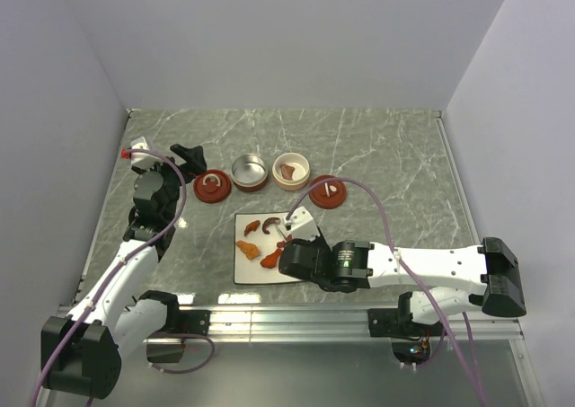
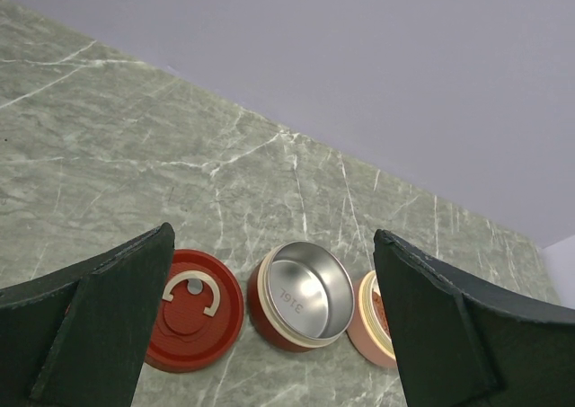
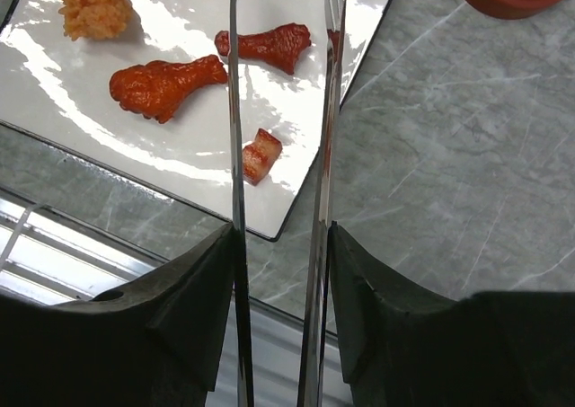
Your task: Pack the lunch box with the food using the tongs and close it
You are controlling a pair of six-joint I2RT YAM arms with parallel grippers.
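The white board [image 1: 252,268] holds fried chicken [image 3: 94,7], red drumsticks [image 3: 162,88] and a small meat piece [image 3: 259,155]. My right gripper, holding metal tong-like strips pointing over the board, is part open; whether anything is between the tips is unclear. My left gripper stands open above the left side, nothing between its fingers. Behind the board are a steel container [image 2: 310,295] and a cream container [image 1: 296,178] with a brown piece inside.
Two red lids [image 1: 212,194] [image 1: 328,200] lie either side of the containers. Bare marble is free at the back and right. The metal rail [image 1: 269,322] runs along the front edge.
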